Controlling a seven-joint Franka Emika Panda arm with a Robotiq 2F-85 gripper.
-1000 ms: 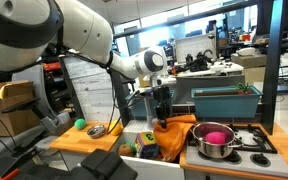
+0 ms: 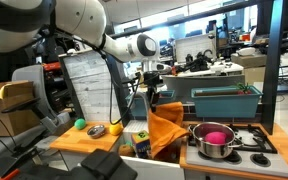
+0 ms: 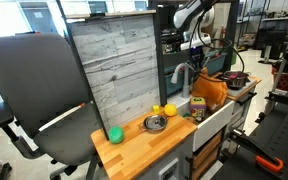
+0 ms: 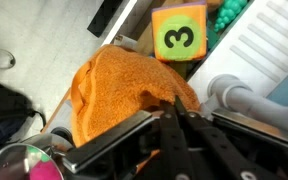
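An orange towel (image 2: 165,129) hangs from my gripper (image 2: 154,101), its lower part draping over the sink and drawer area beside the counter. In the wrist view, the gripper is shut on a bunched fold of the towel (image 4: 119,95), which spreads out beneath the fingers. From the other side, the towel (image 3: 211,92) shows below the arm's end, where the fingers are too small to make out.
A block marked 3 (image 4: 179,33) lies close to the towel in the sink with other items. A steel pot (image 2: 214,141) with something pink inside sits on the stove to the right. A faucet (image 4: 246,100) stands nearby. The wooden counter (image 3: 144,150) has some bare room.
My gripper has risen and shifted slightly left, drawing the towel up with it. The towel now hangs taller, and more of the sink's colored items show beside it.
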